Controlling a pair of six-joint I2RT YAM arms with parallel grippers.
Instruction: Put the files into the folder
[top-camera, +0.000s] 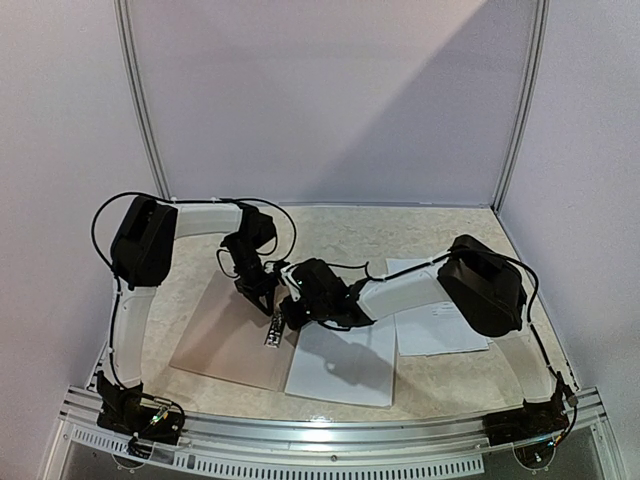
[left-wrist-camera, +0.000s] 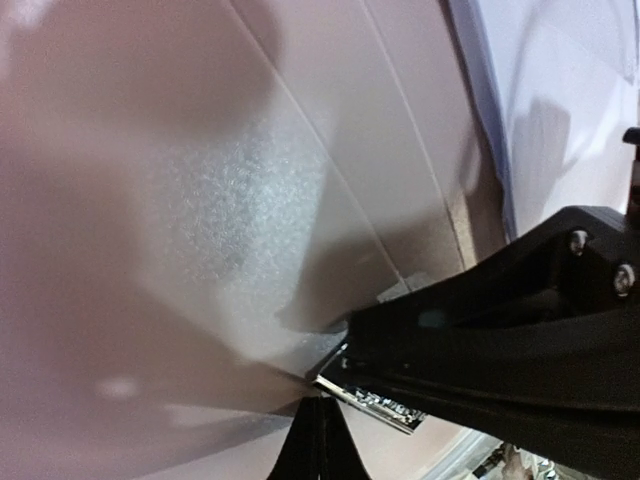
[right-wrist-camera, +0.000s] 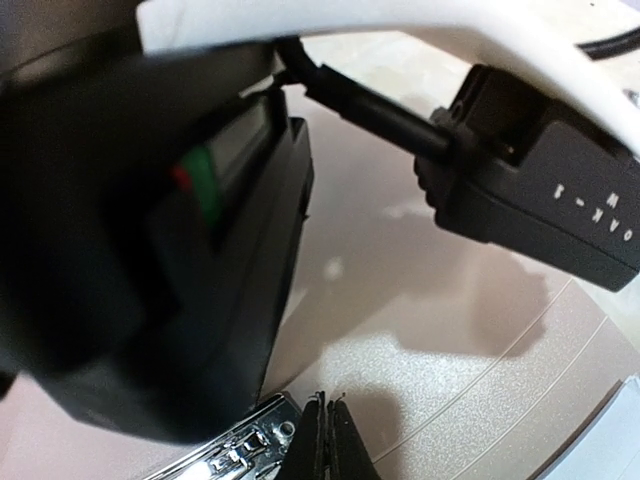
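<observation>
A pinkish folder (top-camera: 215, 340) lies open at the left, its metal clip (top-camera: 273, 330) near the crease. Beside it is a white sheet stack (top-camera: 340, 370), with more papers (top-camera: 440, 330) farther right. Both grippers meet over the folder by the clip. My left gripper is shut, its tips just beside the clip, nothing visible between them. My right gripper is shut at the clip's end, nothing visible between its fingers; its body covers part of the folder and the white stack in the top view.
The two wrists are very close together. Bare tabletop (top-camera: 400, 230) shows at the back and along the front right. Walls (top-camera: 570, 200) enclose the table.
</observation>
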